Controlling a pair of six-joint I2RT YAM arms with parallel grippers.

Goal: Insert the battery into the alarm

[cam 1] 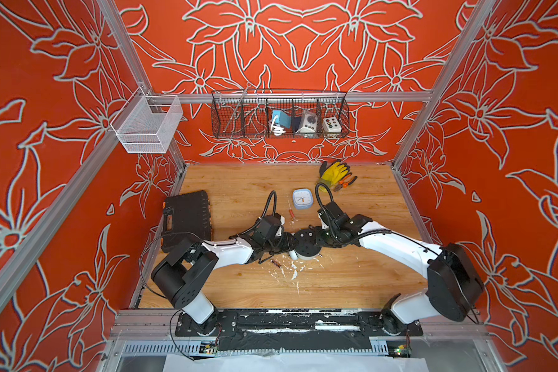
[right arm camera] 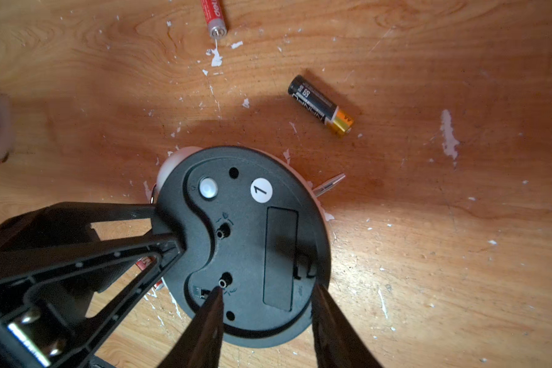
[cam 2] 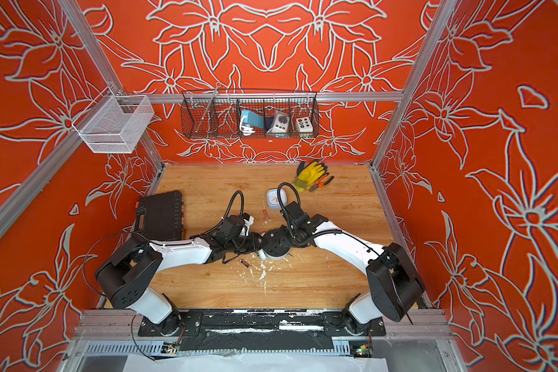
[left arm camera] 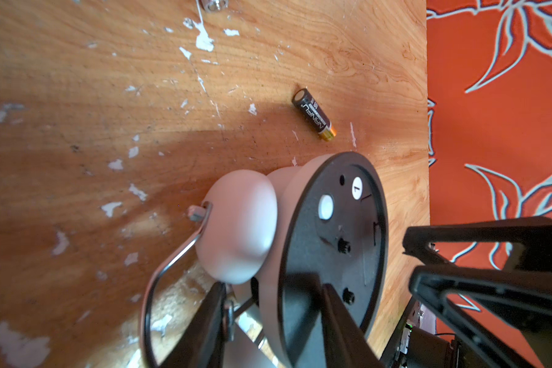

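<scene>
A round bell alarm clock lies tilted with its black back (right arm camera: 245, 257) toward the cameras, the battery cover (right arm camera: 280, 251) in place. Its pink-white bell (left arm camera: 236, 224) shows in the left wrist view. My left gripper is shut on the alarm's lower side. My right gripper hangs over the clock's back near the cover's latch, fingers part open with nothing seen held. A black-and-gold battery (right arm camera: 319, 104) lies loose on the table beside the clock; a red battery (right arm camera: 213, 17) lies farther off.
A small square clock (cam 1: 302, 197), gloves (cam 1: 333, 173) and pliers stand at the back. A black case (cam 1: 186, 220) lies at the left. A wire basket (cam 1: 279, 114) hangs on the back wall. The table right of the alarm is largely clear.
</scene>
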